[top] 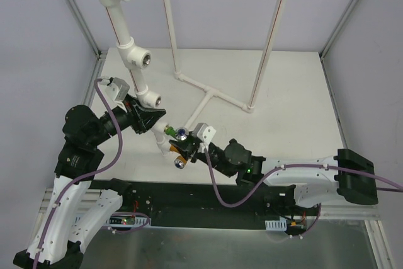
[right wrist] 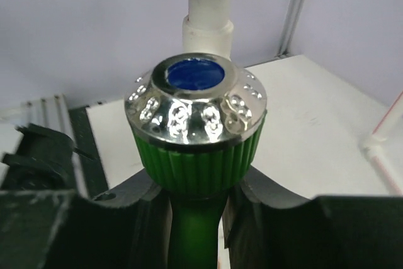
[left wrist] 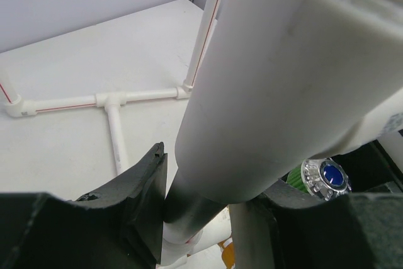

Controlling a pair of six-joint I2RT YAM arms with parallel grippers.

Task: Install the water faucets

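Observation:
A white pipe column [top: 120, 24] with several threaded side sockets leans along the left. My left gripper [top: 148, 115] is around it; in the left wrist view its fingers [left wrist: 141, 206] press closely on both sides of a narrower pipe section. At the socket above an orange faucet, my right gripper [top: 182, 143] is shut on a green faucet [right wrist: 195, 234] with a ribbed chrome knob and blue cap. The faucet's chrome end also shows at right in the left wrist view. Its threaded end and the socket mouth are hidden in the right wrist view.
The orange faucet shows beside the right gripper. Higher on the column, an open socket [top: 146, 60] faces right. Thin white pipes [top: 214, 92] stand on the white board behind. The board's right side is clear.

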